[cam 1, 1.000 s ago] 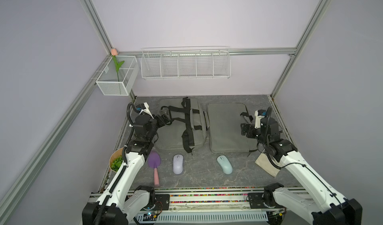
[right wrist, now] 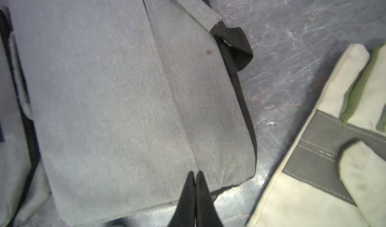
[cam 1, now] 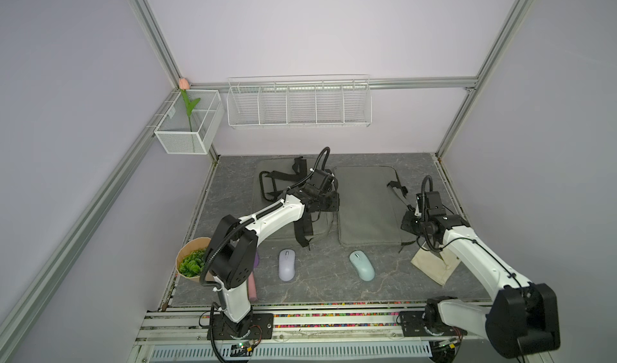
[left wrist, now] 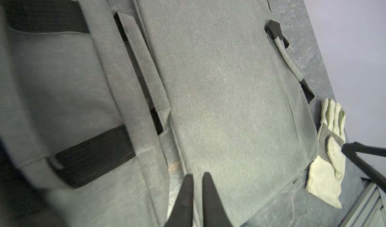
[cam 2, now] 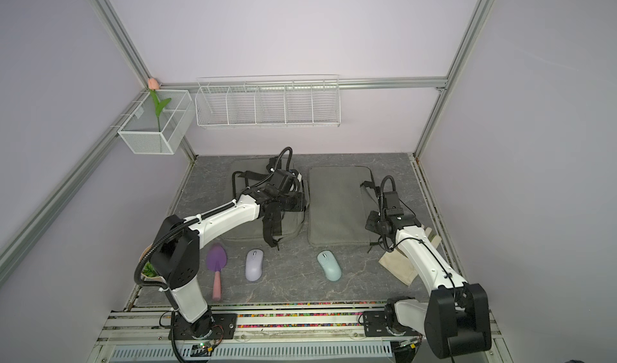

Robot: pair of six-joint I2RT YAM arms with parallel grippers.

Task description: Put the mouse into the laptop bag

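A lavender mouse point(cam 1: 286, 264) and a mint-green mouse point(cam 1: 362, 265) lie apart on the table, in front of the grey bags. The left grey bag point(left wrist: 64, 74) has black straps; beside it lies a flat, plain grey bag point(cam 1: 366, 205), seemingly closed. My left gripper hangs over the seam between the two, its fingertips slightly apart and nothing between them. Over the near right corner of the plain bag, my right gripper is shut, with nothing showing between its fingers. The left arm hides part of the strapped bag.
A white work glove point(left wrist: 329, 158) lies right of the plain bag. At the front left are a purple trowel point(cam 2: 216, 258) and a bowl of greens point(cam 1: 192, 262). White wire baskets point(cam 1: 299, 102) hang at the back. Table between the mice is clear.
My left gripper has swung right across the strapped bag to the gap beside the plain one. The right gripper has shifted a little to the right. Its fingers closed above the near corner of the plain bag and caught none of the fabric. Both mice stay put.
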